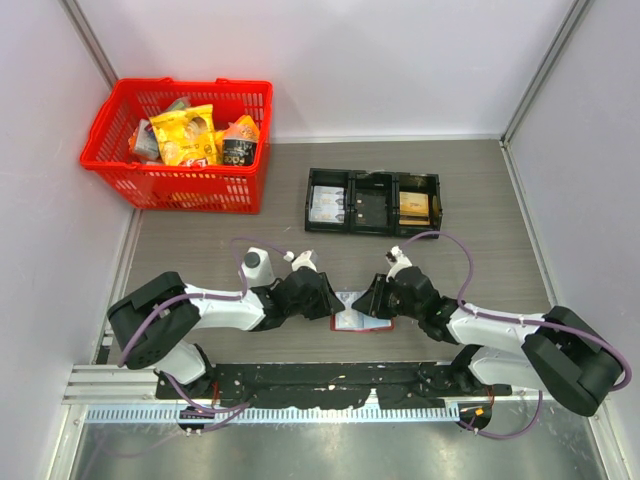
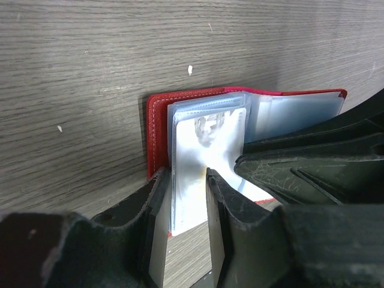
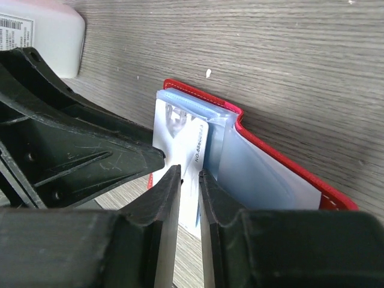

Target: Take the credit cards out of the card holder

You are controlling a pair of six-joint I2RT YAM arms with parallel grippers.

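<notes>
A red card holder (image 2: pixel 157 132) lies open on the table, with a white card (image 2: pixel 204 150) and clear blue sleeves showing. My left gripper is at the holder's left end, fingers part open over the card's edge. My right gripper reaches onto the same card from the other side, fingers part open. Each wrist view shows the other gripper's dark body close over the holder. Whether either has the card between its fingers, I cannot tell.
A black three-compartment tray (image 1: pixel 371 203) with cards sits behind. A red basket (image 1: pixel 200 185) of snack bags is at back left. The table between is clear except for a white bottle just behind my left gripper.
</notes>
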